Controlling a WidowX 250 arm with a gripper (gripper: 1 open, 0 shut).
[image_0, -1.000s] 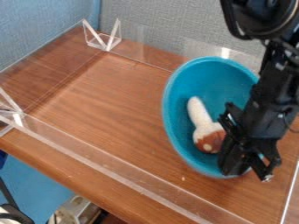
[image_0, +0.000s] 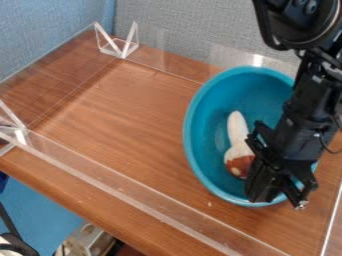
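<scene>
A blue bowl (image_0: 206, 131) sits at the right side of the wooden table. Inside it lies an elongated white object (image_0: 237, 135) with a reddish-brown end. The black gripper (image_0: 274, 188) reaches down over the bowl's front right part, hiding much of that side. Whether its fingers are open or shut, or hold anything, is unclear.
The wooden surface (image_0: 114, 120) is bare to the left of the bowl. Clear plastic guards run along its edges, with white brackets (image_0: 118, 44) at the back left. A blue-grey wall stands behind.
Over the last second the arm moved slightly, and the bowl's visible position shifted a little with the white object inside it.
</scene>
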